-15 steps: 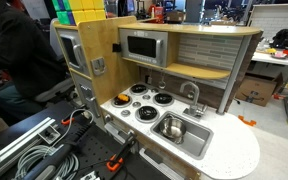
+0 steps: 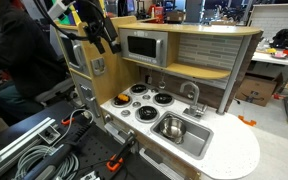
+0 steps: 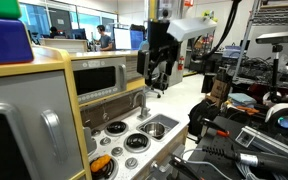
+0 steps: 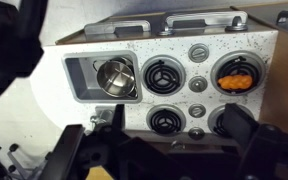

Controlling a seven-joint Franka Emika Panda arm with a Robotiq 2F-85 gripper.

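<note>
High over the toy kitchen, my gripper (image 2: 109, 42) hangs in front of the cabinet side, left of the microwave. In the wrist view its two dark fingers (image 4: 112, 138) stand well apart, open, and nothing shows between them. An orange item (image 4: 236, 82) lies on one of the stove's coil burners, near the cabinet; it looks small in exterior view 1. Inside the sink (image 4: 82, 88) sits a metal pot (image 4: 116, 76). Both lie well below the gripper, untouched.
The microwave (image 2: 142, 45) is set under a wooden shelf behind the stove. A curved faucet (image 2: 192, 95) rises at the sink's back. White counter (image 2: 229, 150) to the sink's right is clear. Cables (image 2: 39, 155) lie on the dark table in front.
The arm and gripper have come into exterior view 1 at the upper left, where neither showed before. The orange item and the pot have stayed put.
</note>
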